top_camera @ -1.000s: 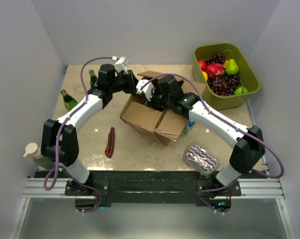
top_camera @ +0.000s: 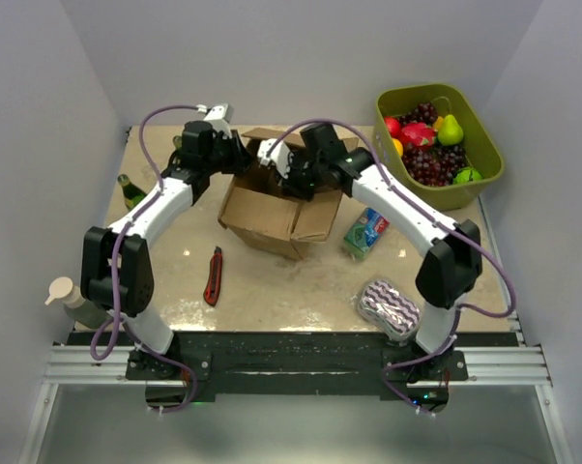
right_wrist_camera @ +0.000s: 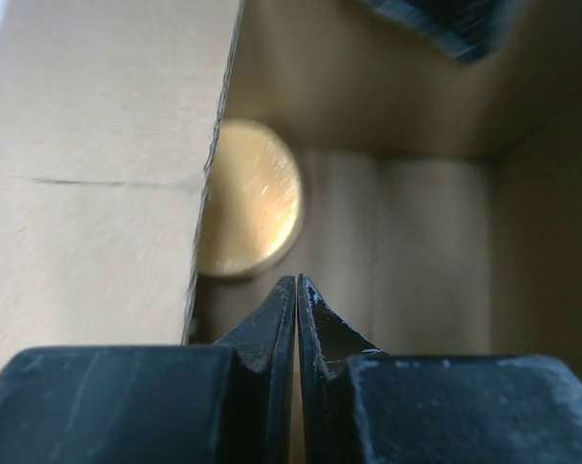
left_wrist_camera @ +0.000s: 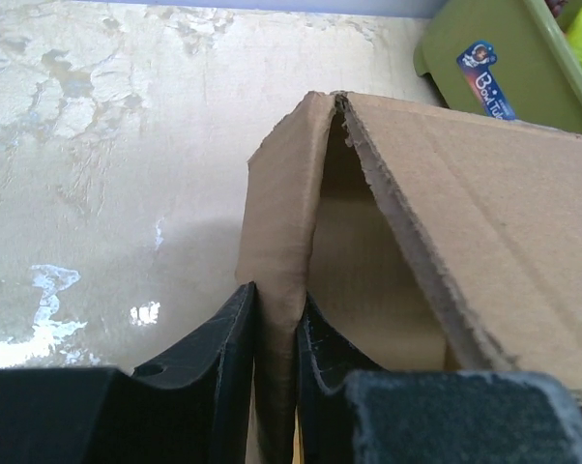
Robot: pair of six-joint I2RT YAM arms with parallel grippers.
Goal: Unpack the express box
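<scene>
An open cardboard box (top_camera: 262,213) sits tilted at the table's middle, flaps raised. My left gripper is shut on the brown cardboard at the box's far-left edge, beside a folded flap (left_wrist_camera: 484,213). My right gripper is shut, nothing visible between its fingers, and reaches down inside the box. A round tan object (right_wrist_camera: 252,198) lies on the box floor, partly behind a flap.
A green basket of fruit (top_camera: 436,198) stands back right. A blue-green pack (top_camera: 366,232) and a zigzag pouch (top_camera: 388,307) lie right, a red box cutter (top_camera: 214,275) front left, green bottles (top_camera: 131,193) left.
The box has shifted left and toward the back from its earlier place, and both arms have moved leftward with it. The blue-green pack is more uncovered.
</scene>
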